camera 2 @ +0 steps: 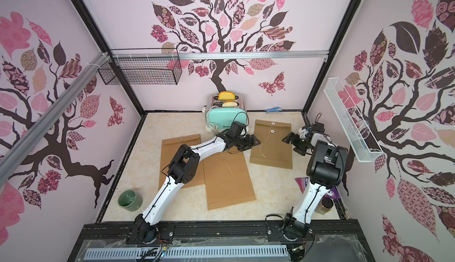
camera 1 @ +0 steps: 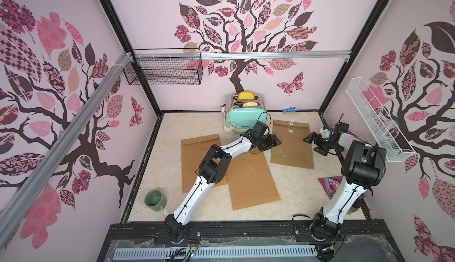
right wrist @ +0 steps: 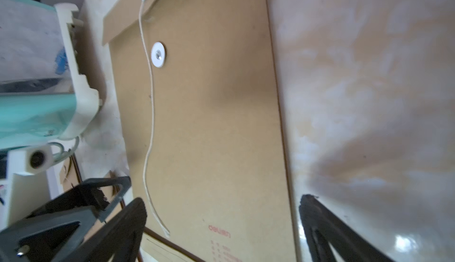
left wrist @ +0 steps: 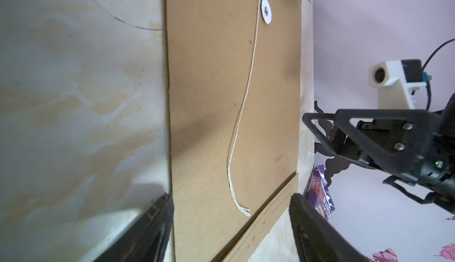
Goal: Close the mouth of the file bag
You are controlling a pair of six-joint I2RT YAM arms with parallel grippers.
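Observation:
A kraft file bag (camera 1: 296, 150) with a top flap, two white button discs (right wrist: 158, 54) and a loose white string (left wrist: 244, 100) lies flat beside the toaster, its string running down from the discs, unwound at its lower end. My left gripper (camera 1: 275, 140) hovers at the bag's left edge; in its wrist view its fingers stand apart with nothing held between them. My right gripper (camera 1: 313, 144) is at the bag's right edge, open, with the bag visible between its fingers in the right wrist view.
A teal toaster (camera 1: 244, 118) stands at the back. More kraft bags (camera 1: 251, 190) lie centre-left, under the left arm. A green cup (camera 1: 155, 200) sits front left, a purple packet (camera 1: 328, 184) front right. A white wire basket (camera 1: 376, 124) hangs on the right wall.

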